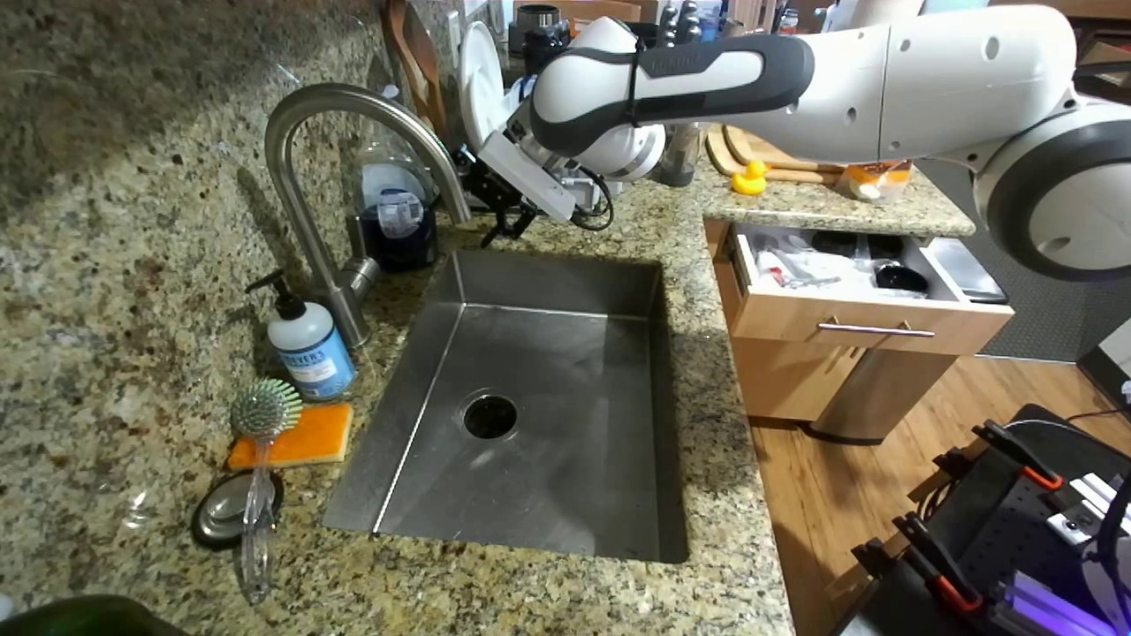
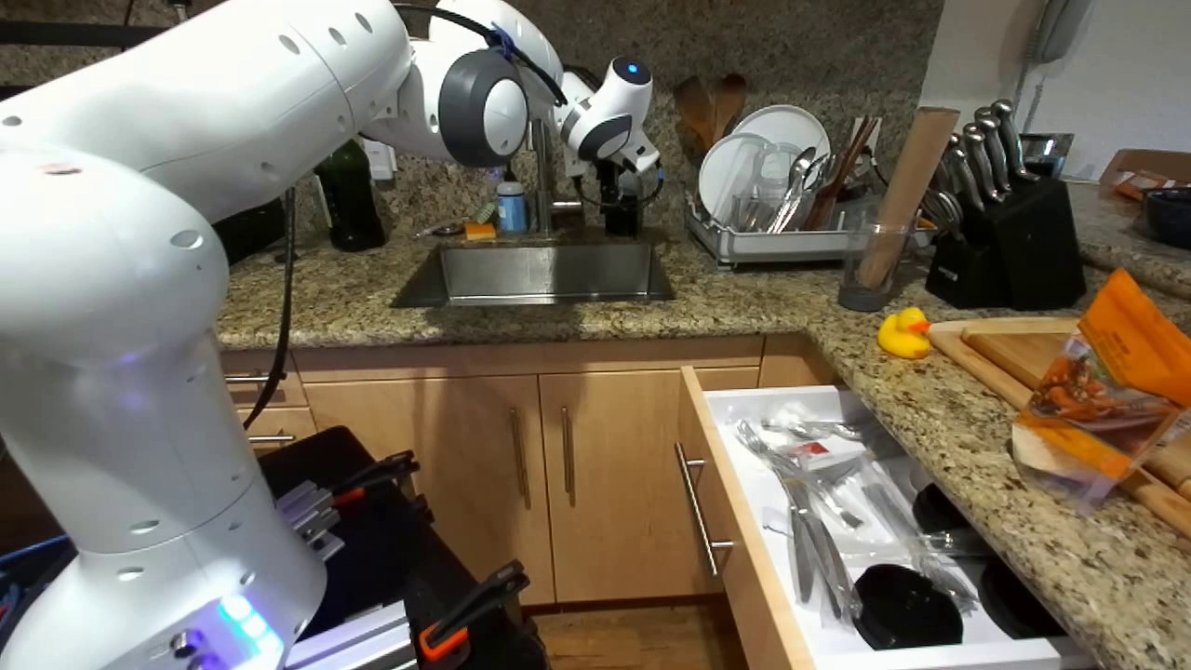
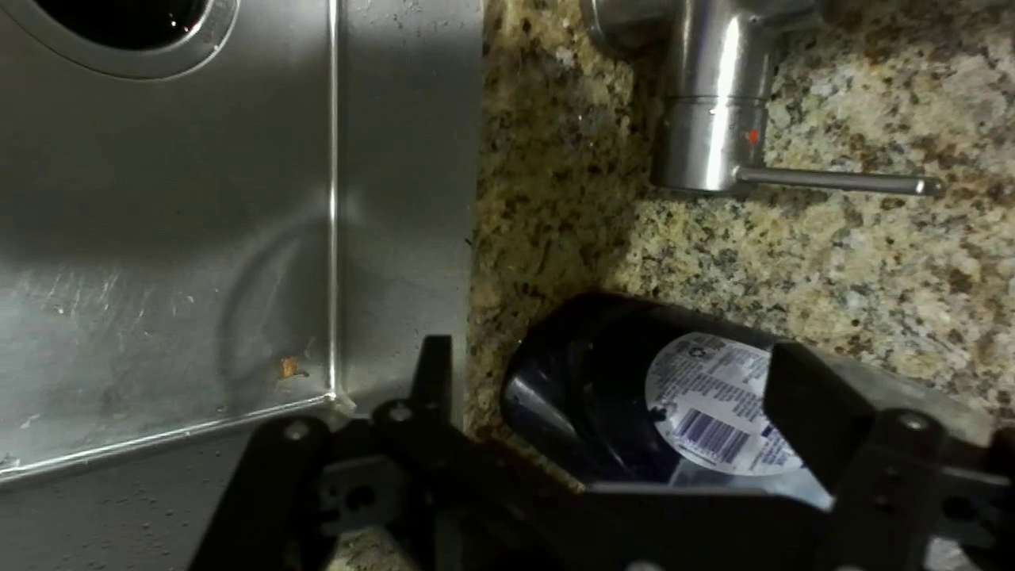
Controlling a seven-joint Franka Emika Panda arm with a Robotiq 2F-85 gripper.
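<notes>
Wide apart in the wrist view, the fingers of my gripper are open. Below and beyond them is a bottle (image 3: 595, 400) of dark liquid with a round white label; no contact with it can be made out. In exterior view 1 the bottle (image 1: 399, 228) stands upright on the counter behind the faucet (image 1: 318, 238), against the stone wall. My gripper (image 1: 477, 201) hangs just right of the bottle, above the far end of the steel sink (image 1: 551, 424). Exterior view 2 hides the fingers against the dark bottle.
The faucet's spout arches close to my gripper. A dish rack (image 2: 770, 246) with plates and cutlery stands beyond. Soap (image 1: 310, 344), an orange sponge (image 1: 318, 435) and a brush (image 1: 265, 408) line the wall. A drawer (image 1: 880, 318) is pulled out. The sink is empty.
</notes>
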